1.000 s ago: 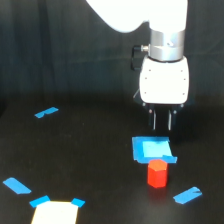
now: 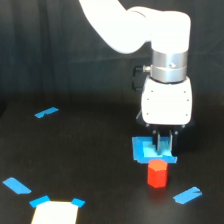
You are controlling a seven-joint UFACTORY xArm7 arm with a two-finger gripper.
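My gripper [image 2: 163, 145] points straight down at the right of the camera view. Its dark fingertips are low over a blue square [image 2: 140, 150] with a paler blue middle, overlapping it in the picture. The two fingers look spaced apart, so the gripper seems open; I make out nothing held between them. A red block [image 2: 157, 174] stands just in front of the square, on the camera's side, apart from the fingers.
Blue tape strips lie on the black table: one at right front [image 2: 187, 195], one at left [image 2: 16, 186], one at far left [image 2: 46, 112]. A pale block [image 2: 54, 213] with blue tape by its corners sits at the front edge. The middle left is clear.
The arm has come down and slightly to the right, bringing the fingertips from above the blue square to just over it. The red block and the tape have not moved.
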